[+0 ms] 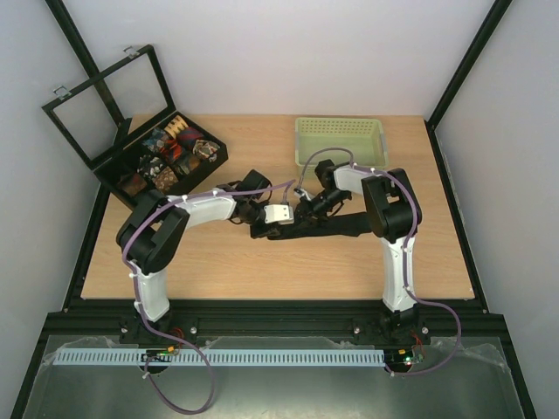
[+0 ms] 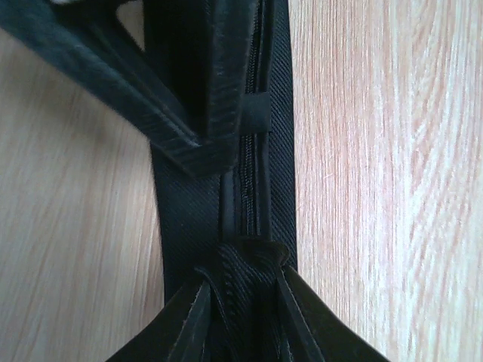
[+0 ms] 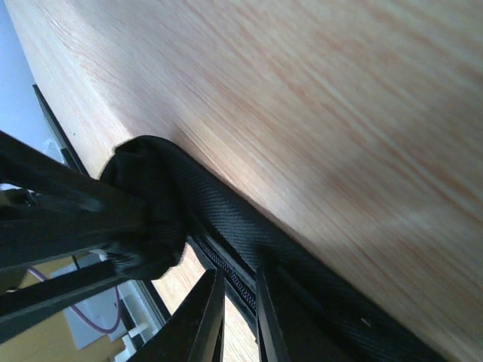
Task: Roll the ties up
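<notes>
A long black tie (image 1: 336, 224) lies across the middle of the table, its seam and loop visible in the left wrist view. My left gripper is over one end, where folded black fabric (image 2: 247, 264) sits between its fingertips; how tightly they close on it is unclear. My right gripper is low over the tie, fingertips apart on the dark fabric, just beside the left gripper. In the right wrist view the tie's bunched end (image 3: 147, 177) sits by the left gripper's fingers.
An open black case (image 1: 140, 192) of rolled ties stands at the back left. An empty pale green basket (image 1: 341, 140) is at the back right. The front of the table is clear.
</notes>
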